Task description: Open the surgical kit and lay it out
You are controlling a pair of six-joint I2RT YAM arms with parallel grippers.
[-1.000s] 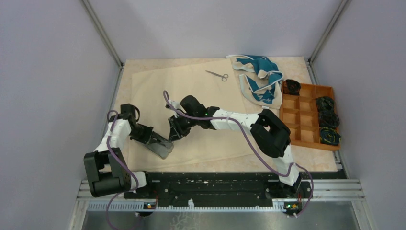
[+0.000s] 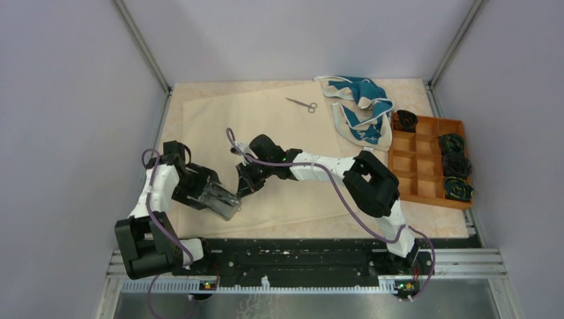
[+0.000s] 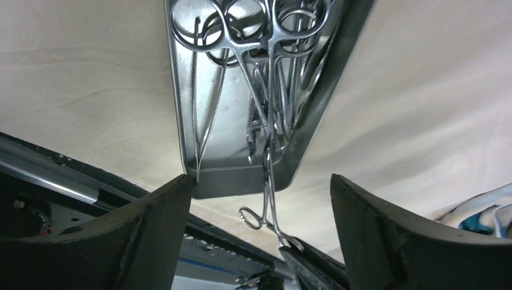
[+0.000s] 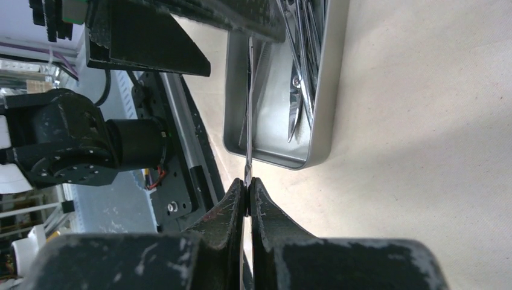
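Note:
In the left wrist view, the metal tray (image 3: 233,182) holds several ring-handled instruments (image 3: 244,45) and thin rods. A slender ring-handled instrument (image 3: 269,196) slants over the tray's near end. My right gripper is shut on its handle end, just outside the tray. Both fingers of my left gripper stand wide apart on either side of that instrument, so it is open. The instrument's far tip is hard to make out among the others. Seen from above, the left gripper (image 2: 205,189) covers much of the tray (image 2: 223,209).
Scissors (image 2: 302,104) lie alone on the beige cloth (image 2: 226,119). A teal and cream towel (image 2: 362,109) is bunched at the back right. An orange compartment box (image 2: 418,159) with dark bundles stands at the right. The cloth's middle is mostly clear.
My left gripper has opened and drawn back slightly, off the instrument it was shut on. The right gripper has closed on that instrument's handle loops.

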